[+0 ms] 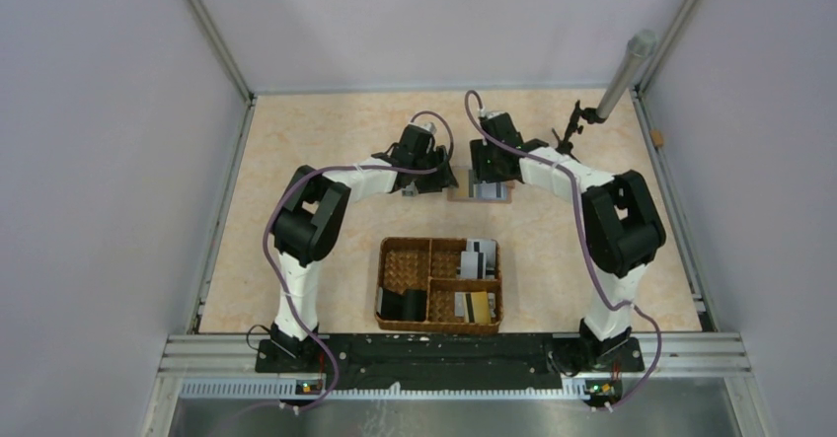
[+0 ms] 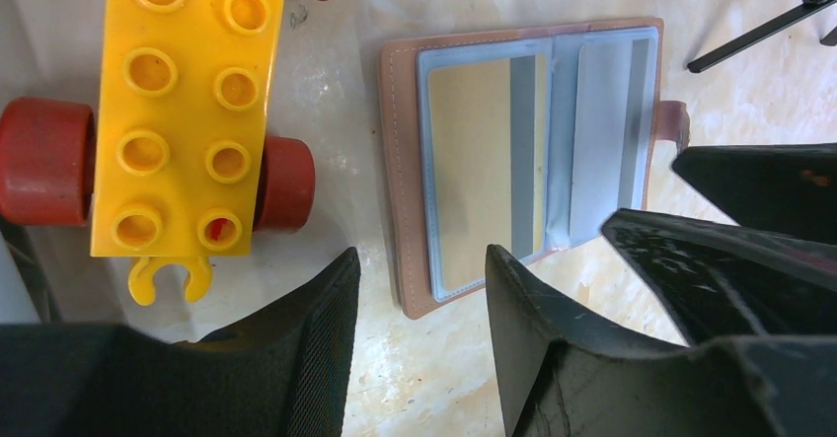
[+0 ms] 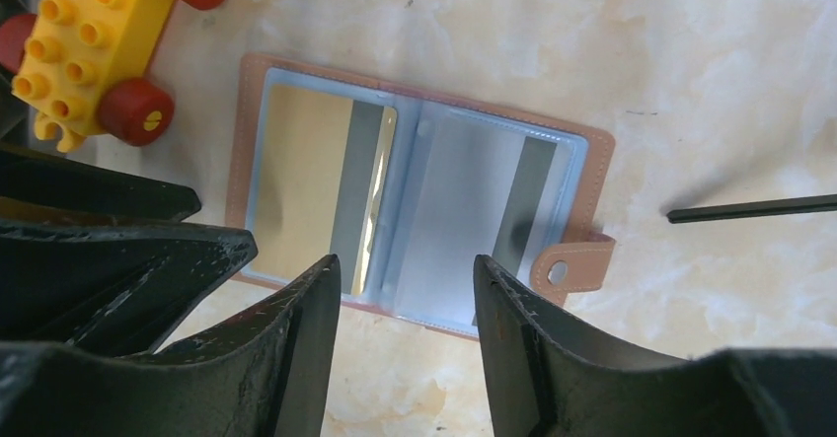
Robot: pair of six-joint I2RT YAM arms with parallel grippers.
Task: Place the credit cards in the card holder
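Note:
The card holder [image 2: 407, 181], brown with clear pockets, lies open on the table. A gold card [image 2: 472, 161] with a dark stripe sits in its left pocket, and a pale silver card [image 3: 459, 210], also striped, is in the right one. Over the holder's left side, my left gripper has its fingers apart and nothing between them. Above the holder, my right gripper is likewise open and empty. More cards rest in the basket: silver ones [image 1: 473, 264] in the back-right compartment and a gold one [image 1: 481, 306] in the front-right.
Left of the holder stands a yellow toy-brick vehicle [image 2: 188, 111] with red wheels. The basket's [image 1: 429, 328] front-left compartment holds dark items [image 1: 402, 305]. A black stand [image 1: 570, 126] is behind the holder to the right. The table's far left is clear.

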